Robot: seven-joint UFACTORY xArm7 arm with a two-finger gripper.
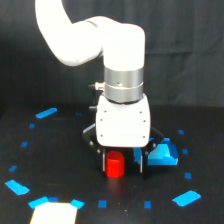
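A small red block sits on the dark table, in full view. My white gripper is low over it and open, one finger on each side. The left finger is close against the block, and a gap shows between the block and the right finger. Whether the left finger touches it, I cannot tell. Behind and right of the gripper lies a blue-rimmed square with a pale middle, partly hidden by the hand.
Blue tape strips and several small blue squares mark the dark table. A pale square lies at the front left edge. The left side of the table is largely clear.
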